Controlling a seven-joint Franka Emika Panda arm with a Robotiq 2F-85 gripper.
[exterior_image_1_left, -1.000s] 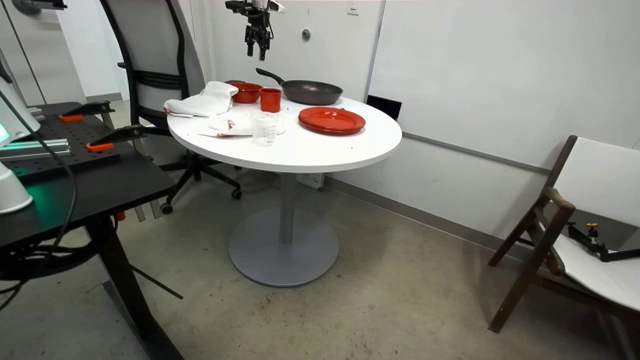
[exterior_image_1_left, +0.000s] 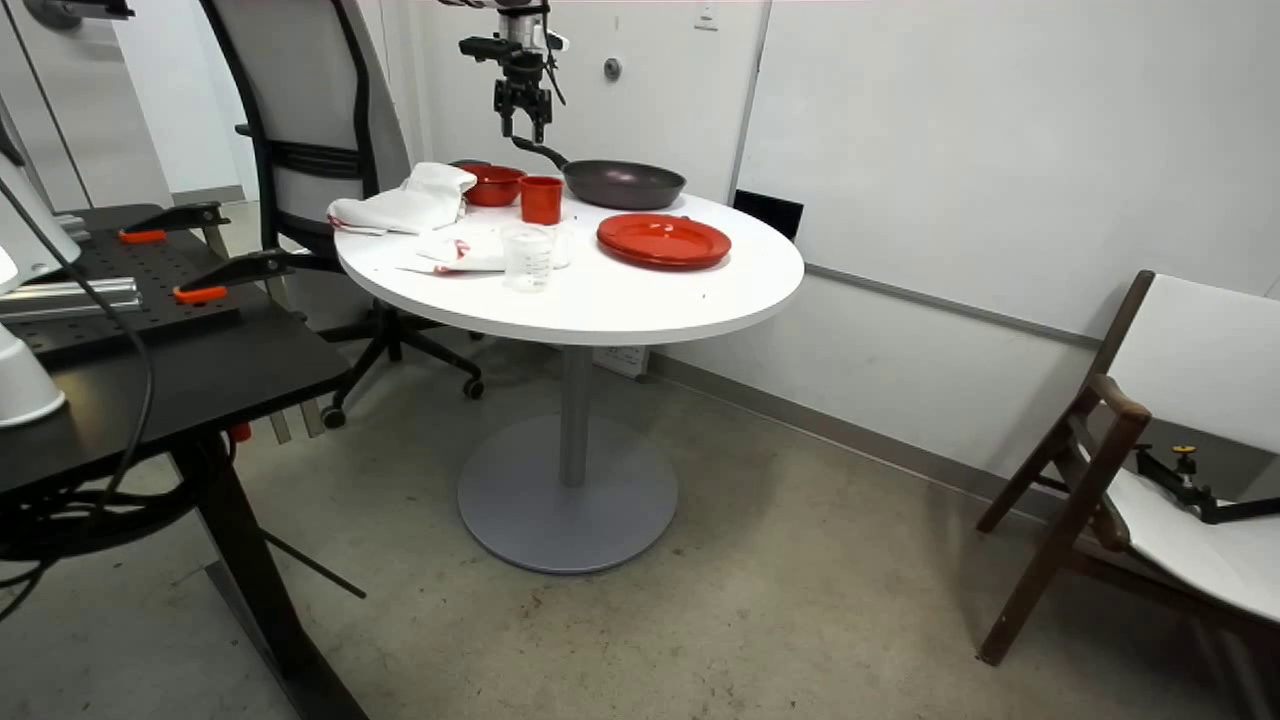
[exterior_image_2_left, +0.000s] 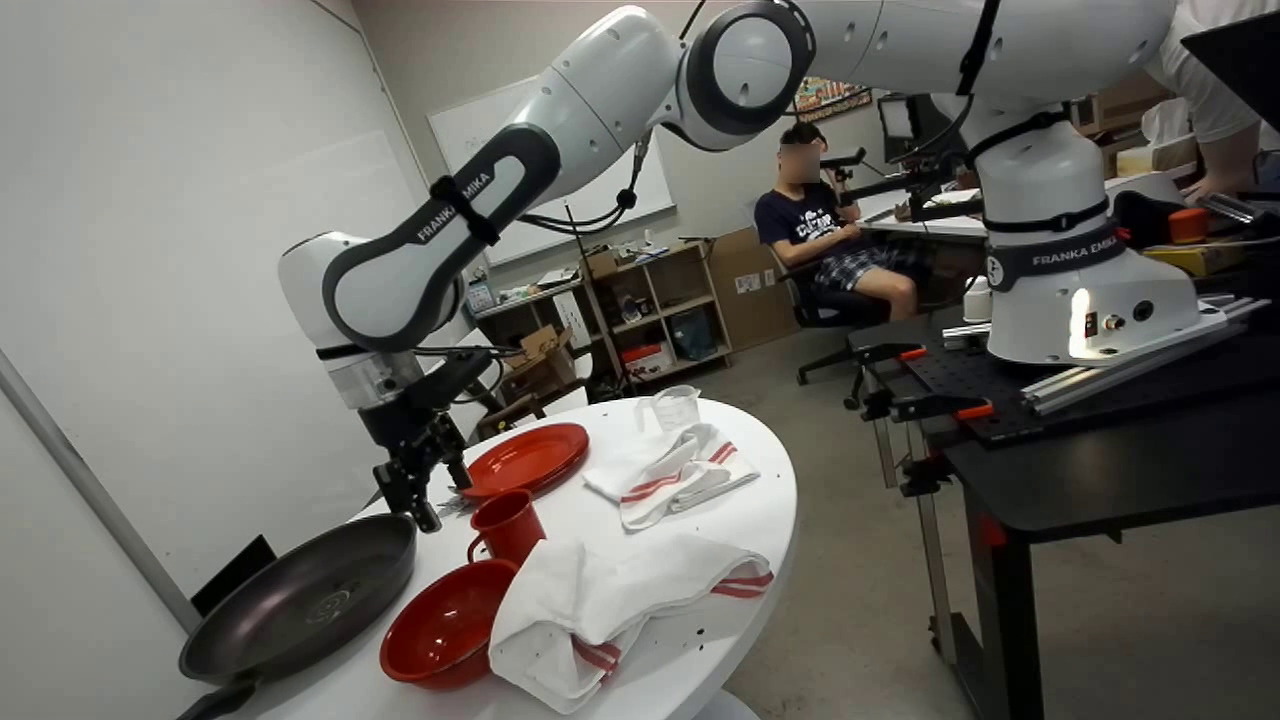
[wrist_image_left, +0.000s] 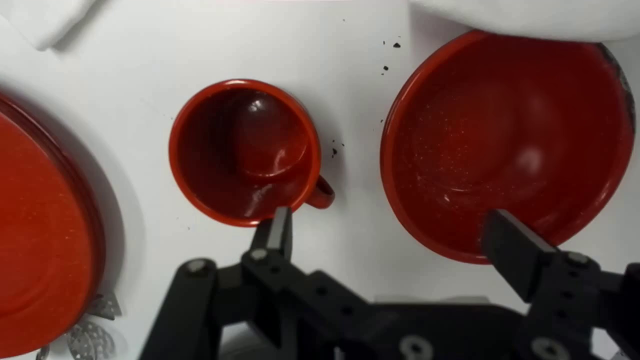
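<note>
My gripper hangs above the table with its fingers spread wide and nothing between them. In the wrist view, the empty red mug (wrist_image_left: 270, 135) lies just ahead of the left finger, its handle turned toward the lower right. The red bowl (wrist_image_left: 504, 144), also empty, sits beyond the right finger, with white cloth over its far edge. A dark frying pan (exterior_image_2_left: 312, 600) rests near the gripper in the second exterior view. Stacked red plates (exterior_image_1_left: 663, 240) lie on the other side of the mug, with silver cutlery (wrist_image_left: 90, 336) partly under their edge.
A bunched white towel (exterior_image_2_left: 600, 600) lies against the bowl, and a second, red-striped towel (exterior_image_2_left: 672, 474) lies farther along. Near it stands a clear measuring cup (exterior_image_1_left: 528, 258). The round white table (exterior_image_1_left: 576, 314) has bare room along its front edge.
The gripper has come down toward the table and shifted slightly right in the first exterior view. The things on the table have not moved.
</note>
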